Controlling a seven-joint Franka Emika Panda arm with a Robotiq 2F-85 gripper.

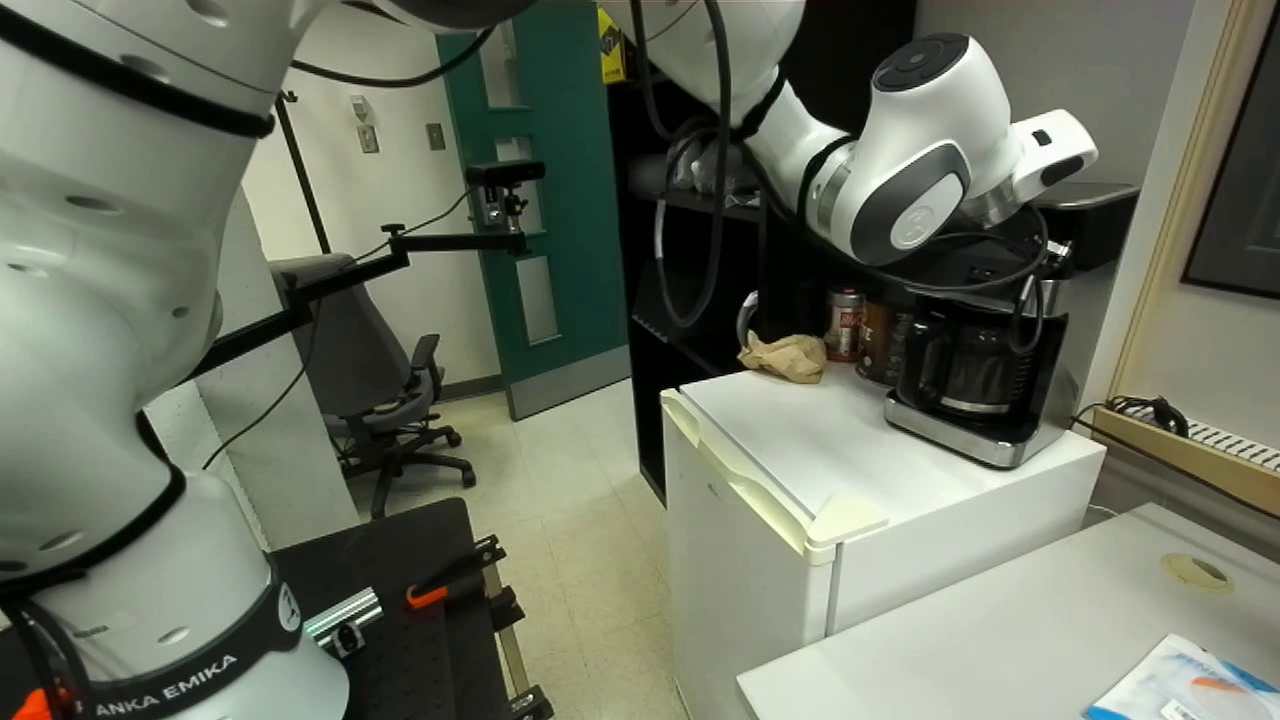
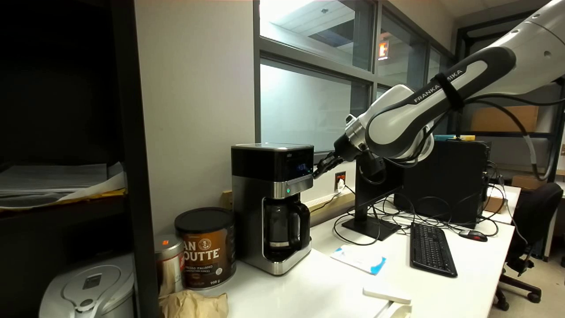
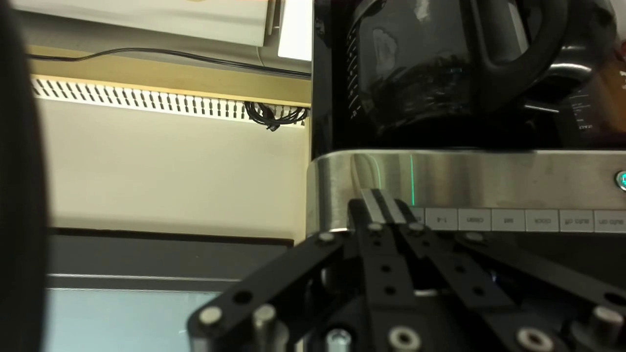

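Note:
A black and steel coffee maker [image 2: 273,167] stands with its front toward my gripper [image 2: 316,174]. The gripper is shut, its two fingertips together and nothing visible between them. In the wrist view the tips lie over one end of the row of labelled buttons [image 3: 491,219], partly covering the end label; whether they touch the panel I cannot tell. A round button [image 3: 622,180] glows green at the far end of the steel strip [image 3: 499,170]. The glass carafe [image 2: 279,225] sits inside the machine. In exterior view 1 the arm hides the gripper.
Beside the coffee maker stand a brown coffee can [image 2: 206,251] and a crumpled paper bag [image 1: 786,356]. All rest on a white fridge [image 1: 768,414]. A monitor [image 2: 365,204] and a keyboard [image 2: 431,246] occupy the desk. The fridge top in front is mostly clear.

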